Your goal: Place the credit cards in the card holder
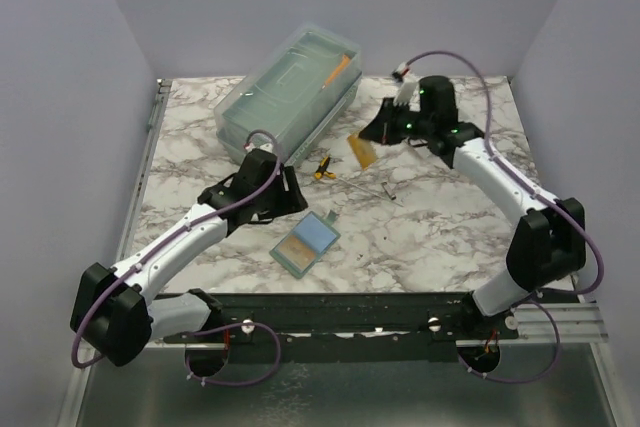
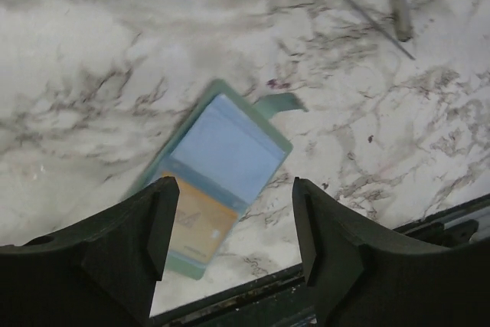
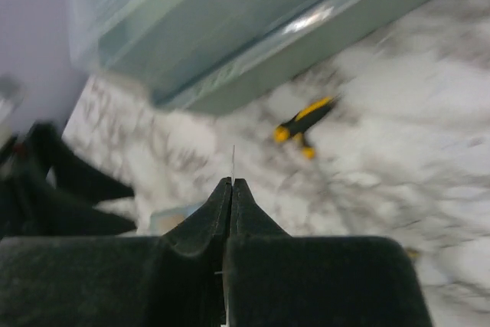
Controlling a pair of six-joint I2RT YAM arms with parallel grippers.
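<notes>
A yellow card (image 1: pixel 362 151) hangs from my right gripper (image 1: pixel 372 135), which is shut on it above the table. In the right wrist view the card (image 3: pixel 233 161) shows only as a thin pale edge rising between the fingertips. The green card holder (image 1: pixel 305 245) lies tilted on the front left-middle of the table. It has a blue upper part and a tan lower part in the left wrist view (image 2: pixel 227 147). My left gripper has its fingers apart above the holder, with nothing between them. A small green tab sticks out of the holder's side.
A large clear lidded box (image 1: pixel 290 92) stands at the back left. Near its front lie a yellow-and-black tool (image 1: pixel 324 168) and a small metal piece (image 1: pixel 389 189). My right arm partly covers the back right. The front right is clear.
</notes>
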